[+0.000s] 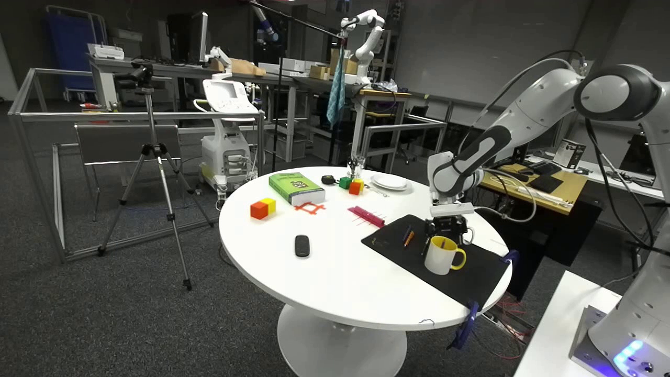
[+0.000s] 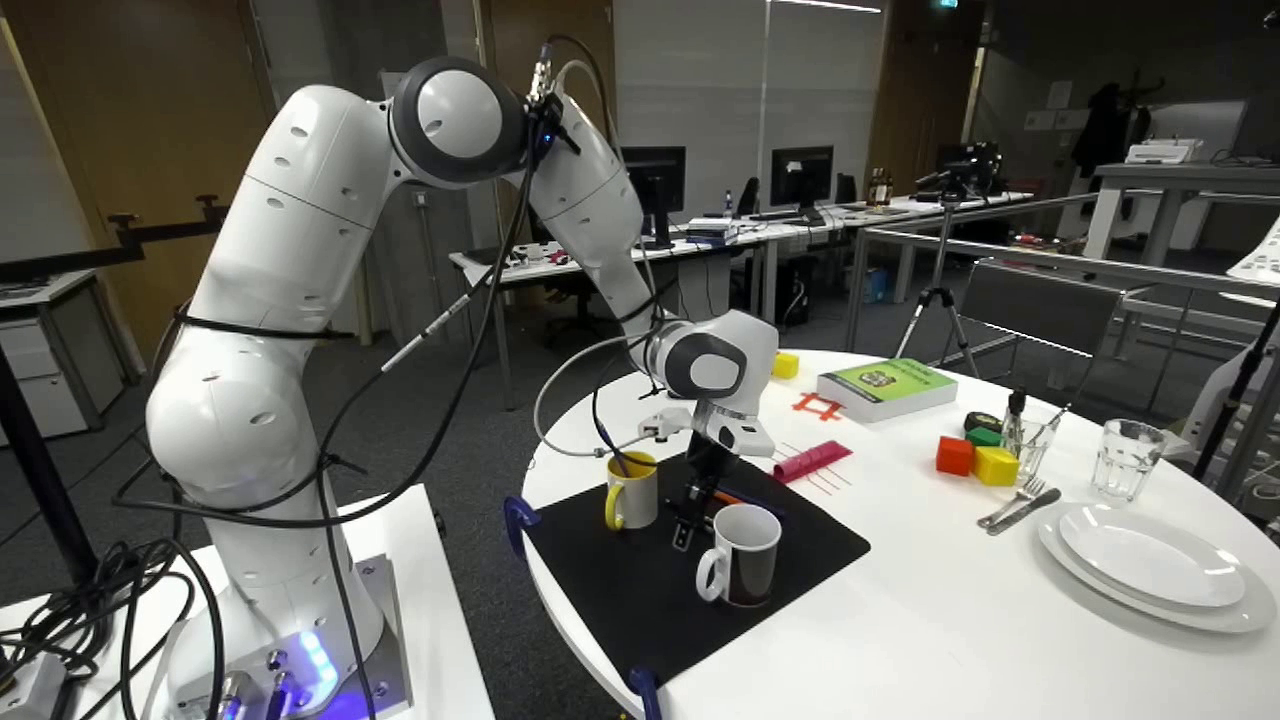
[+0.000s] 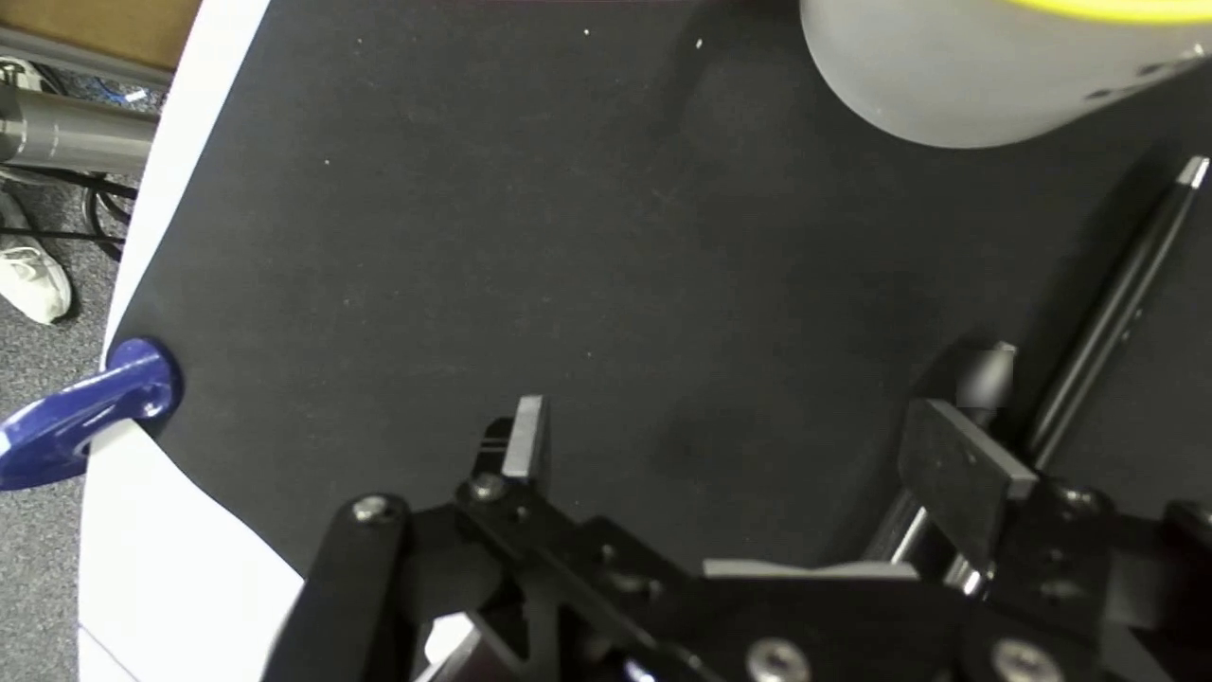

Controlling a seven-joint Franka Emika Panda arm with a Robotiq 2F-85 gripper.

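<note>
In the wrist view my gripper stands open over the black mat [image 3: 545, 227], with nothing held between its fingers. A pen with a pale tip [image 3: 986, 375] runs under the right finger, and a slim black pen [image 3: 1119, 301] lies just right of it. The yellow-lined white mug [image 3: 966, 85] is at the upper right. Exterior view 2 has my gripper low between this yellow-handled mug [image 2: 632, 494] and a white mug with a dark side [image 2: 750, 558]. An orange pen [image 1: 409, 239] and a dark blue pen [image 1: 405, 232] lie on the mat.
Blue clamps [image 3: 142, 381] [image 2: 518, 522] grip the mat at the table edge. A pink roll [image 2: 813, 461], green book [image 2: 888, 384], coloured cubes [image 2: 993, 466], cutlery, glasses and white plates [image 2: 1200, 612] are further off. The white table's front is largely clear.
</note>
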